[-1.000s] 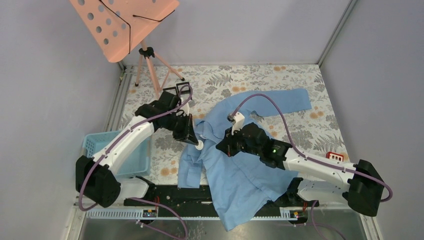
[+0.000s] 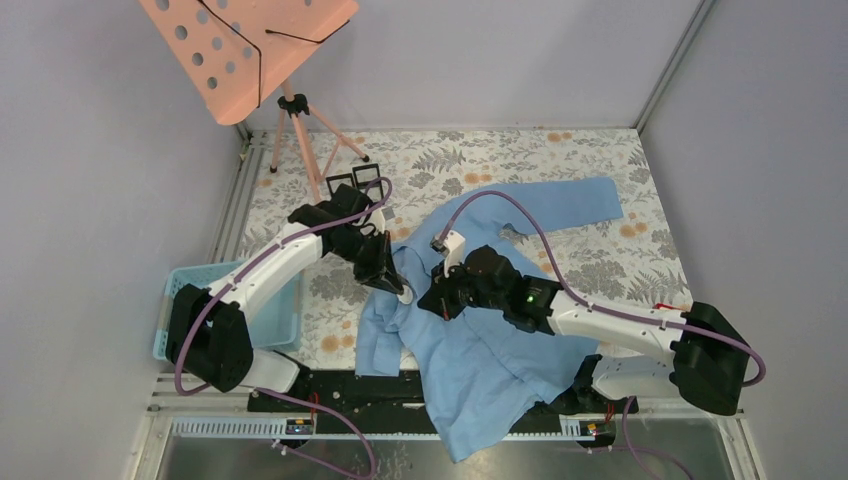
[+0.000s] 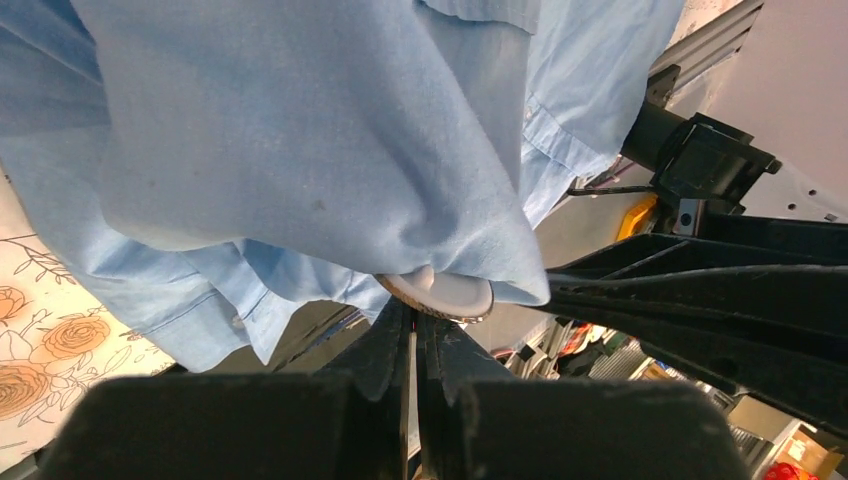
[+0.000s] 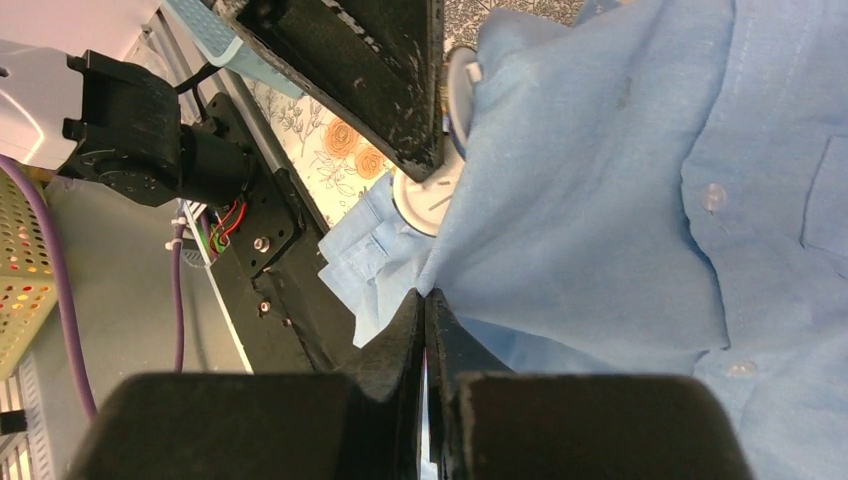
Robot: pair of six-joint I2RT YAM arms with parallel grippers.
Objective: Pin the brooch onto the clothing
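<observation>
The light blue shirt (image 2: 500, 370) is spread across the table, with one fold raised between the two arms. My left gripper is shut on the rim of the round white brooch (image 3: 455, 295), which meets the edge of that fold; cloth hides part of it. Seen from the right wrist, white round faces of the brooch (image 4: 428, 200) show beside the left fingers (image 4: 375, 100). My right gripper is shut on the shirt's fold at its tip, close to the brooch. Whether the pin passes through the cloth cannot be seen.
A light blue basket (image 2: 275, 325) stands at the left, partly behind the left arm. A pink stand (image 2: 302, 140) rises at the back left, with black frames (image 2: 368, 176) near its foot. Flowered tabletop (image 2: 600, 150) is free at the back right.
My right gripper has shifted left, closer to the brooch. My left gripper has moved slightly right with the brooch. The right arm now covers most of a red box at the right.
</observation>
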